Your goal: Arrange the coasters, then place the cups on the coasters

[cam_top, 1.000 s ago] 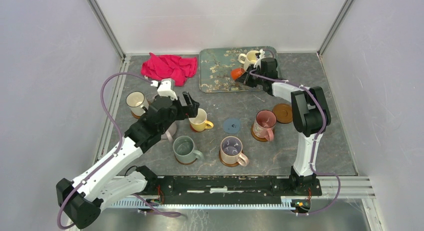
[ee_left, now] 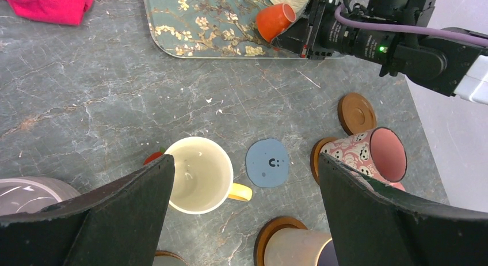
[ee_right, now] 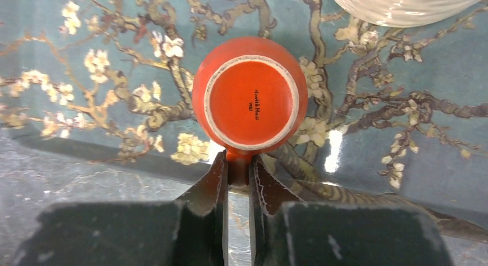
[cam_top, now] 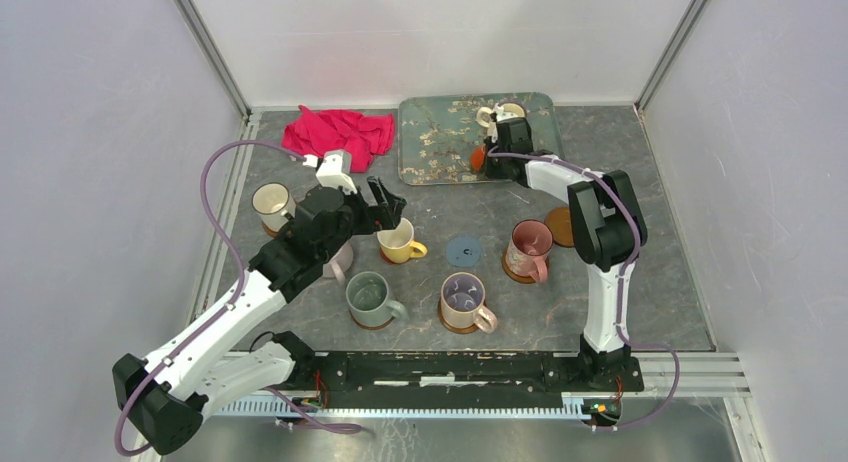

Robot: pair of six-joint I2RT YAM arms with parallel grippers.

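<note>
The small orange cup (cam_top: 477, 160) is over the front part of the patterned tray (cam_top: 437, 164), its base facing the camera in the right wrist view. My right gripper has its fingertips on both sides of the cup's handle, close against it. Whether the cup still touches the tray, I cannot tell. Two bare coasters show in the top view: a round blue one (cam_top: 463, 251) in the middle and a brown one (cam_top: 559, 226) to the right. My left gripper is open and empty, above the cream cup with a yellow handle (ee_left: 201, 175).
A cream mug (cam_top: 513, 111) stands behind the orange cup on the tray. The red patterned mug (cam_top: 530, 244), lilac mug (cam_top: 463, 294) and green mug (cam_top: 370, 297) stand on coasters. A pink cloth (cam_top: 338, 133) lies at back left. Bare table surrounds the blue coaster.
My right gripper has shifted left in the top view, and the orange cup has moved slightly toward the tray's front edge and turned. My left arm has barely moved.
</note>
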